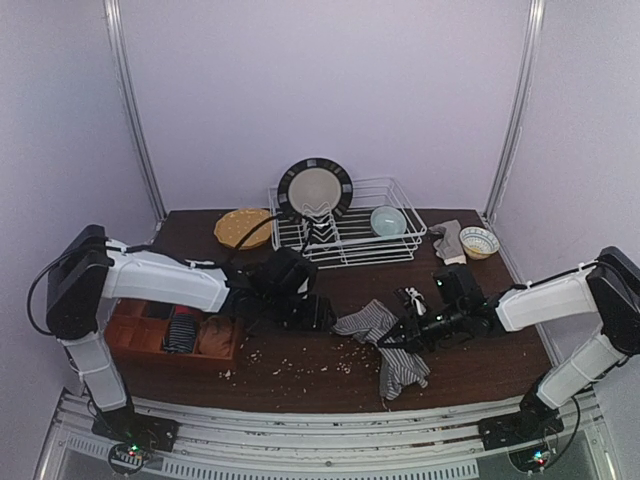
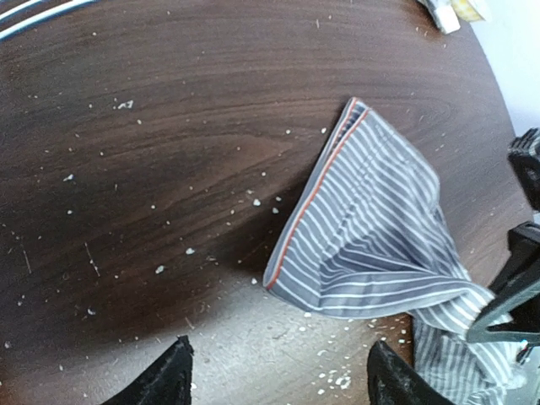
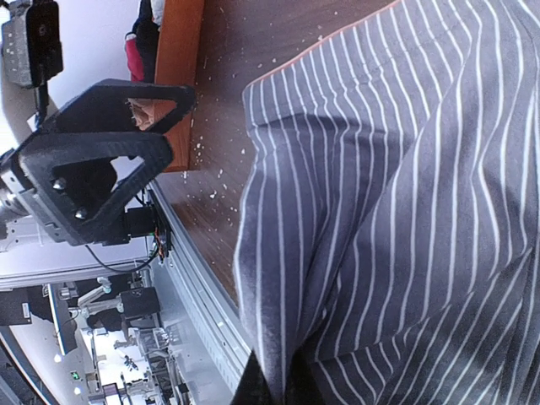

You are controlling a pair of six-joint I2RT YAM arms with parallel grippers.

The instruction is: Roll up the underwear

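Grey underwear with white stripes (image 1: 402,368) hangs in crumpled folds at the right front of the table, with an orange-edged end (image 2: 363,202) stretching left in the left wrist view. My right gripper (image 1: 388,341) is shut on a pinched fold near its middle; in the right wrist view the cloth (image 3: 287,219) gathers into the fingertips at the bottom. Left of the cloth, my left gripper stands open over bare wood, nothing between its fingers. Much of the underwear's lower part is hidden by the right fingers in the left wrist view.
A brown compartment box (image 1: 170,352) with rolled clothes sits at the left. Behind are a white dish rack (image 1: 375,250), a round woven mat (image 1: 240,226), a patterned bowl (image 1: 479,241) and a grey cloth (image 1: 449,240). Crumbs lie on the front wood.
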